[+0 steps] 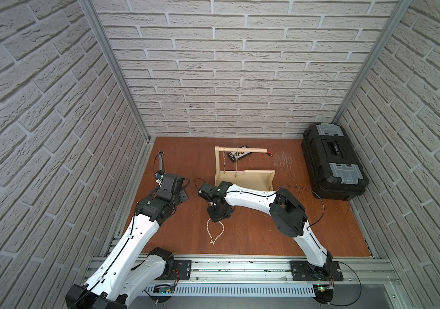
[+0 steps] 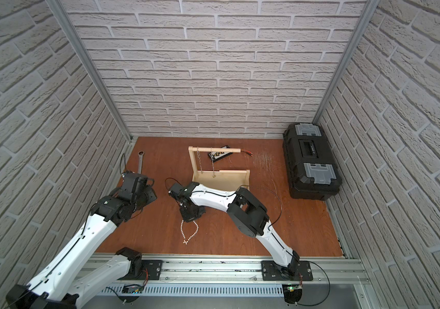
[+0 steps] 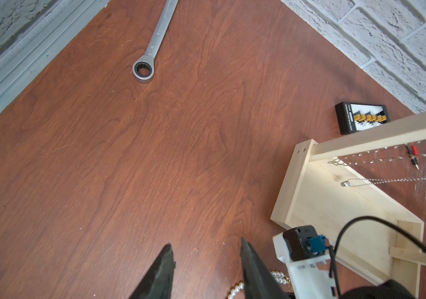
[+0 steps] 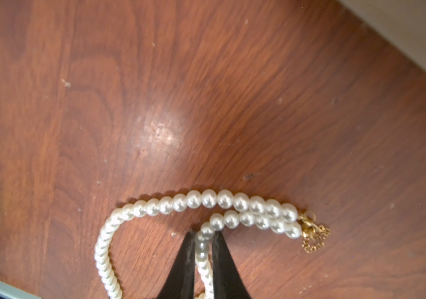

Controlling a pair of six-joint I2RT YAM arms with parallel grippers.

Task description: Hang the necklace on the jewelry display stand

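A white pearl necklace [image 4: 208, 198] with a gold clasp [image 4: 314, 234] lies on the brown tabletop. My right gripper is low over it, shut on one strand of pearls. The wooden display stand [image 1: 240, 149] [image 3: 292, 184], a crossbar over a pale tray, stands behind the right arm, with chains hanging from the bar. My left gripper is raised over the left side of the table, its fingers apart with nothing between them; part of the necklace shows below them in the left wrist view.
A wrench [image 3: 158, 35] lies at the back left. A black item with yellow connectors [image 3: 361, 117] lies behind the stand. A black toolbox [image 1: 333, 159] fills the right end. The table's left middle is clear.
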